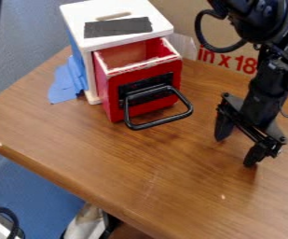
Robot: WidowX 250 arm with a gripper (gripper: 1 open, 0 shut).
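My black gripper [236,142] is at the right side of the wooden table, low over the surface, its two fingertips spread apart, one toward the back left and one toward the front. Nothing shows clearly between them. A red box [124,60] with an open top compartment and a black wire handle [157,119] on its front stands left of the gripper, against a white structure [92,21] with a dark grey pad on top.
A blue cloth [64,86] lies at the left of the white structure. A cardboard box [209,63] stands behind. The front and left of the table [109,168] are clear. Cables and a white item sit below the table's near-left edge.
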